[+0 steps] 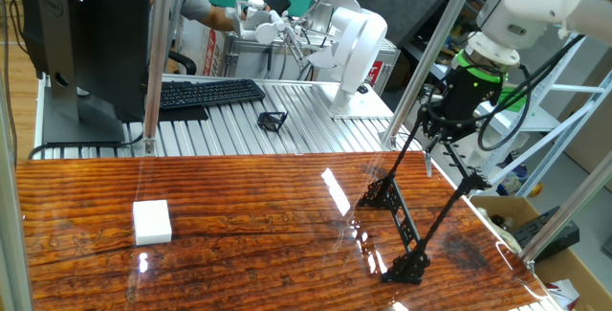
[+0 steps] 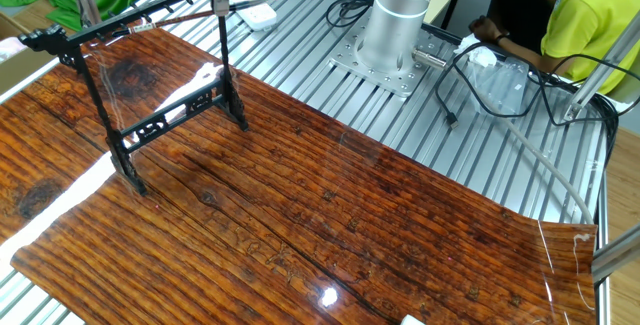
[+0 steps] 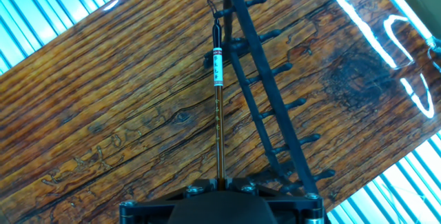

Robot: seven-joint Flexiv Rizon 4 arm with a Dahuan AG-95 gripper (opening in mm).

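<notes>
A slim brush (image 3: 219,124) with a brown handle, a pale label and a dark end runs straight out ahead of my gripper. The fingers are shut on the near part of its handle. A black rack (image 3: 265,79) with a row of pegs along its top bar lies just right of the brush in the wrist view, and the brush's dark end overlaps its far pegs. In exterior view 2, the brush (image 2: 165,23) lies nearly level beside the top bar of the rack (image 2: 97,105). Whether brush and pegs touch, I cannot tell.
On the glossy wooden table (image 1: 258,196) a white block (image 1: 152,222) sits at the left in exterior view 1, with clear surface between it and the rack. A keyboard (image 1: 210,93) and a monitor (image 1: 100,53) stand behind. Metal posts rise along the edges.
</notes>
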